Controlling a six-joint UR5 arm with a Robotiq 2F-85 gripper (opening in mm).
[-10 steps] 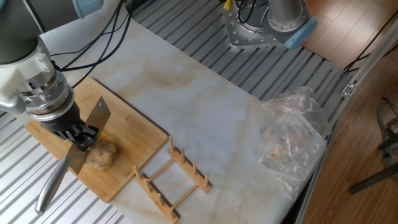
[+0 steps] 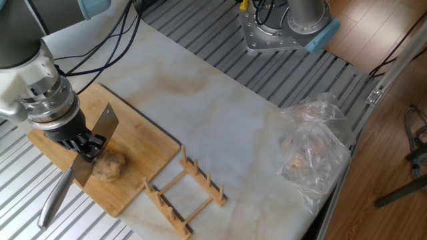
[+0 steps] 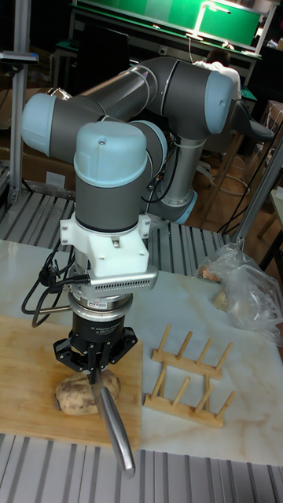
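Note:
My gripper (image 2: 93, 148) is shut on a metal kitchen knife, over the front part of the wooden cutting board (image 2: 142, 137). In exterior view 2 the knife's handle (image 2: 55, 199) points down and left, and its broad blade (image 2: 107, 124) shows on the other side of the fingers. A brown potato (image 2: 109, 165) lies on the board right beside the blade; whether the two touch, I cannot tell. Exterior view 3 shows the knife's handle (image 3: 115, 431) sloping toward the camera, with the potato (image 3: 86, 395) partly hidden behind the gripper (image 3: 99, 368).
A wooden peg rack (image 2: 185, 190) stands next to the board. Clear plastic bags (image 2: 313, 157) with something inside lie at the table's far end. The marble-patterned tabletop (image 2: 220, 123) between them is bare. Black cables hang by the arm.

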